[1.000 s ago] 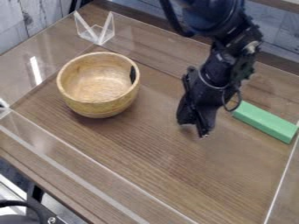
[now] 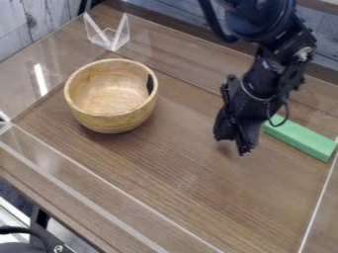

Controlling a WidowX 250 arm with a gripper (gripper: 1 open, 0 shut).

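Observation:
My black gripper [image 2: 232, 128] is low over the wooden table [image 2: 172, 198], right of centre, with its fingers pointing down and looking shut; nothing shows between them. A green block [image 2: 299, 140] lies at the right, partly behind the arm. A tan wooden bowl [image 2: 111, 107] sits on the left side of the table, well apart from the gripper.
A clear plastic stand [image 2: 109, 35] stands at the back left. The front and middle of the table are clear. Dark cables show beyond the lower left edge.
The gripper and arm have shifted slightly to the right, toward the green block. The bowl and block have not moved.

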